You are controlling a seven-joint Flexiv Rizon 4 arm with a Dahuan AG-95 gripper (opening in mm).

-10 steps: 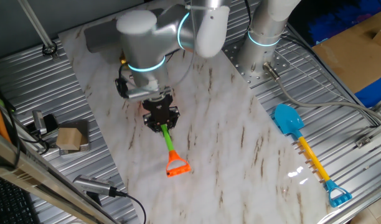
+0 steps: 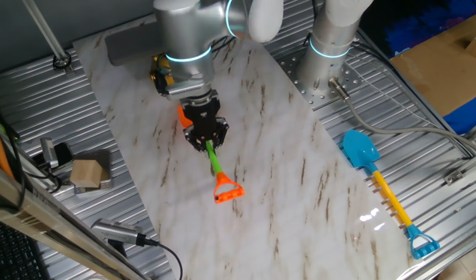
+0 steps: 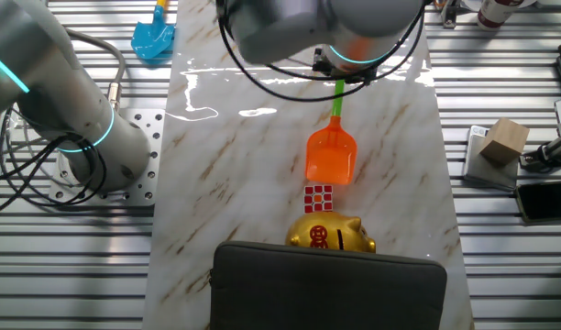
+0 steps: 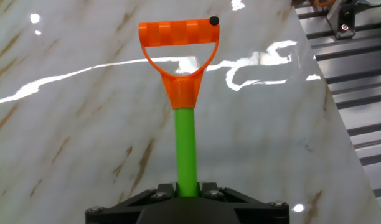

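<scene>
A toy shovel with an orange handle [image 2: 229, 191] and green shaft [image 4: 185, 143] is in my gripper [image 2: 208, 145]. In the wrist view, the gripper is shut on the shaft, one finger on each side. The shovel's orange blade [image 3: 331, 154] shows in exterior view 2, pointing toward a small red-faced cube [image 3: 318, 198] just beyond its edge. Behind the cube sits a gold piggy bank [image 3: 330, 232]. Whether the blade touches the table is hard to tell.
A dark grey case [image 3: 328, 286] stands behind the piggy bank. A blue and yellow shovel [image 2: 387, 191] lies along the marble board's [image 2: 300, 210] right edge. A wooden block [image 2: 87, 173] sits off the left side. The board's front half is clear.
My gripper and the shovel it holds have moved toward the back of the board, the side with the grey case. The blue and yellow shovel has stayed still.
</scene>
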